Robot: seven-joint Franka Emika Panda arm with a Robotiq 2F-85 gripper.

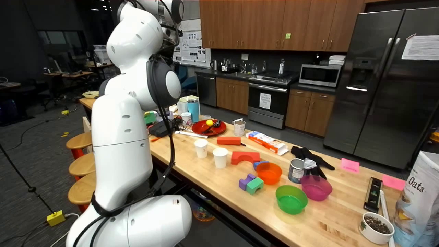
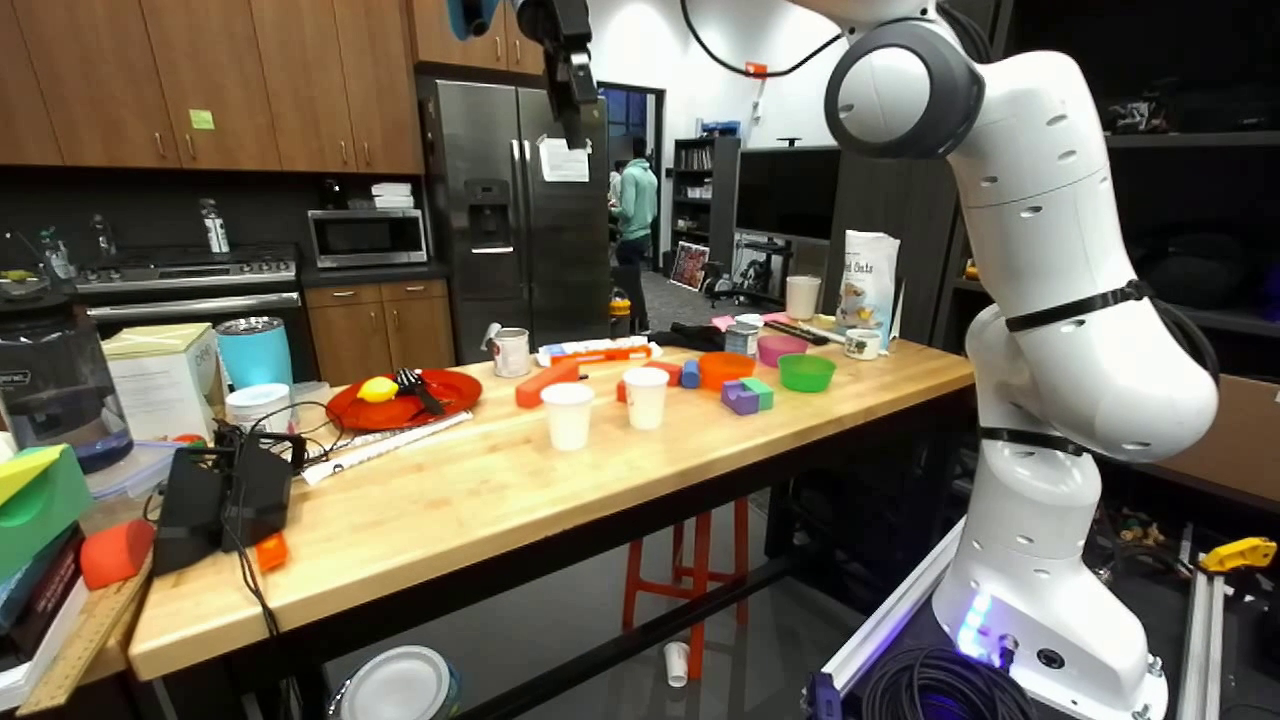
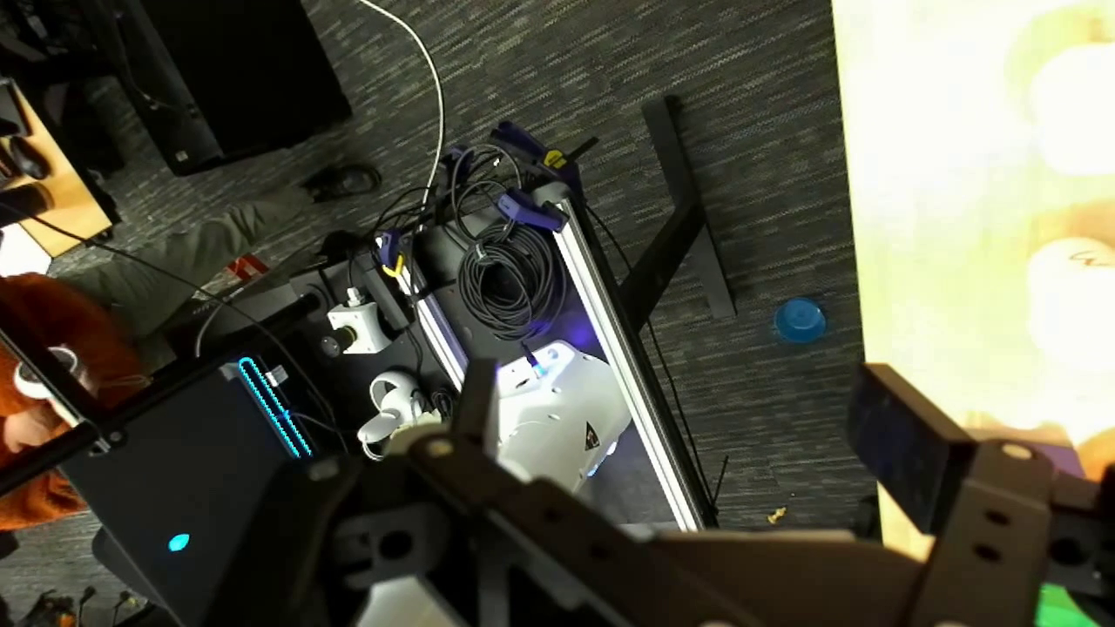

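High above the table, my gripper (image 2: 578, 102) hangs at the top of the second exterior view. In the wrist view the gripper is open, its fingers wide apart and empty. Through the gap show the floor, a table leg and the robot's own base. On the table stand two white cups (image 1: 201, 148), a green bowl (image 1: 291, 200), an orange bowl (image 1: 269, 173) and a magenta bowl (image 1: 316, 188). Purple (image 1: 245, 181) and green (image 1: 254, 186) blocks lie close together, and a red arch block (image 1: 245, 157) sits behind them.
A red plate (image 1: 222, 128) bears a yellow lemon-like item and black utensils. Behind the bowls are an opened can (image 1: 296, 171) and a black glove (image 1: 315, 160). An oats bag (image 1: 419, 197) stands at the right end. The table's front strip is mostly clear.
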